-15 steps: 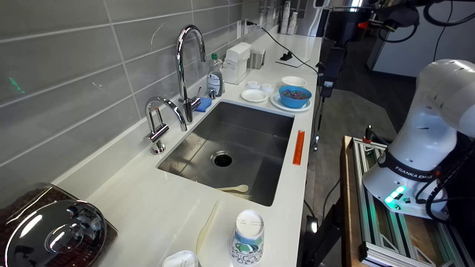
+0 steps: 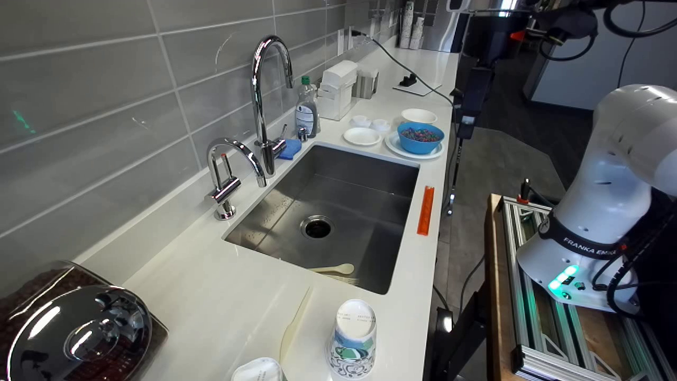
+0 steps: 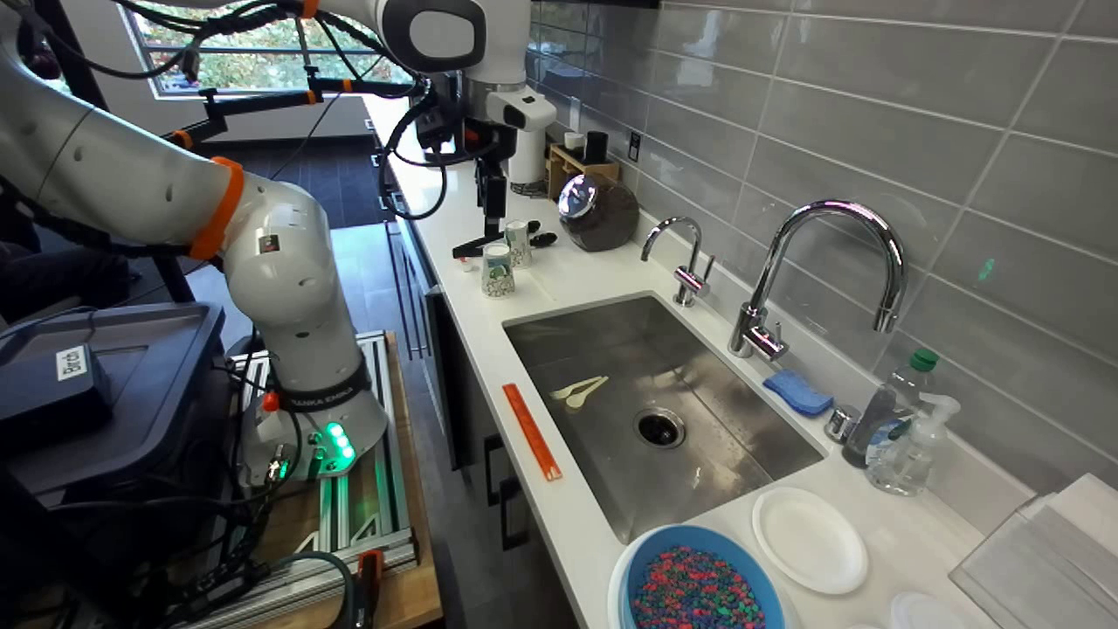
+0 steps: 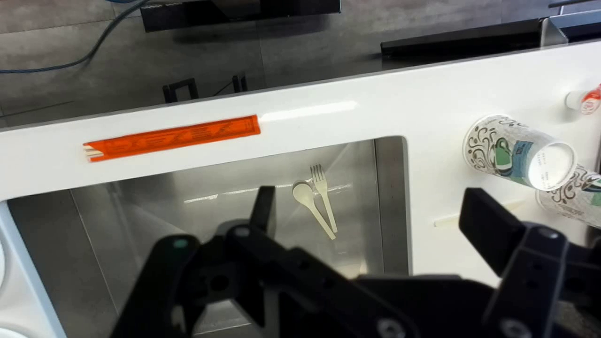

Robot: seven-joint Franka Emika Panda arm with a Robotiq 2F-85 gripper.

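Observation:
My gripper is open in the wrist view, with its dark fingers (image 4: 263,207) wide apart and nothing held. Beyond them, a pale spoon (image 4: 307,198) and fork (image 4: 319,183) lie side by side on the sink floor. An orange packet of chopsticks (image 4: 174,139) rests on the counter strip in front of the sink (image 2: 355,184). A pale knife (image 2: 294,327) lies on the counter beside a patterned paper cup (image 2: 353,343), which is upside down. Close to it stands a second cup (image 3: 518,243).
A blue bowl (image 2: 419,143) of colourful bits and white plates (image 2: 362,136) stand past the sink. Two faucets (image 2: 258,108) rise along the wall side, with a blue sponge (image 3: 798,392) and soap bottles (image 3: 891,409) nearby. A dark lidded jar (image 3: 599,215) stands against the wall.

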